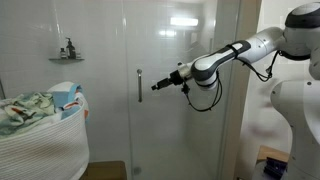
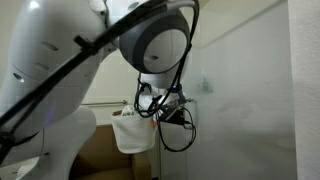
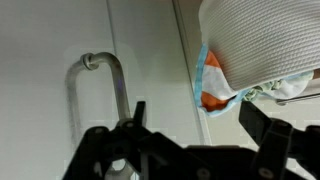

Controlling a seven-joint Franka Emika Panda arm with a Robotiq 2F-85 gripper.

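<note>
A vertical metal handle is fixed to the clear glass shower door. My gripper hangs to the right of that handle, apart from it in the image; the true distance is hard to judge. Seen from the wrist, the curved handle lies to the left of both fingers. The gripper stands open there, its dark fingertips well separated and nothing held between them. In exterior view 2 the arm covers much of the scene, and the fingers are too small to read.
A white woven basket with green and blue cloths stands at the left. Its wall and some cloth also show from the wrist. Small bottles sit on a wall shelf. A brown block lies low beside the door.
</note>
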